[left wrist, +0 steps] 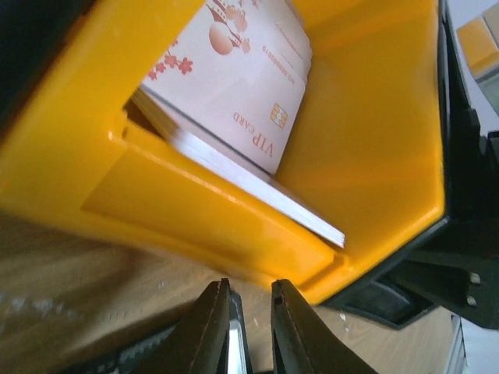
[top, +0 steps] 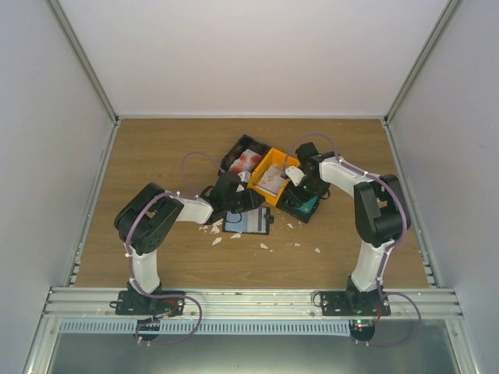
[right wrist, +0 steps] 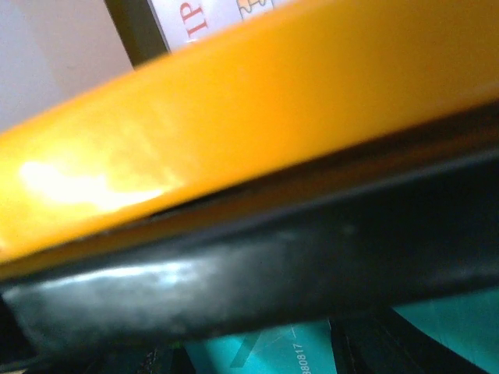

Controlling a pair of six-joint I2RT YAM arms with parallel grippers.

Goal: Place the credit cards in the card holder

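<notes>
The card holder (top: pixel 248 221), dark-edged with a pale face, lies flat on the table; its edge shows below my left fingers in the left wrist view. Pale VIP cards (left wrist: pixel 242 78) rest in a yellow box (left wrist: pixel 390 117). Past that box's near wall, my left gripper has its fingertips apart; whether anything is held cannot be told. My right gripper is partly open over the black box with teal cards (right wrist: pixel 300 351). A teal card shows between its dark fingers, but contact is unclear. Red and white cards (top: pixel 245 161) fill another box.
Three boxes stand in a slanted row: a black one (top: pixel 260 146), the yellow one, then a black one (top: pixel 310 216) at the right. Several small pale scraps (top: pixel 217 241) lie around the holder. The front of the table (top: pixel 234 269) is mostly clear.
</notes>
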